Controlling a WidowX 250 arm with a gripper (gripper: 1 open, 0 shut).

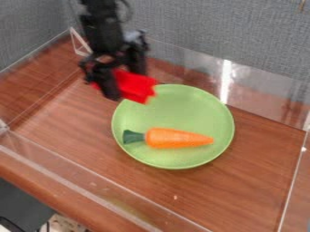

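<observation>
My gripper [111, 74] is blurred, raised above the left rim of the green plate, shut on a red object [137, 88] that hangs just below and right of its fingers. An orange toy carrot [177, 139] with a green top lies on the lower part of the green plate [176, 107].
The wooden table [230, 188] is clear around the plate, with free room at left, right and front. Transparent low walls edge it, and grey padded panels [242, 36] stand behind. A white frame at the back left is mostly hidden by the arm.
</observation>
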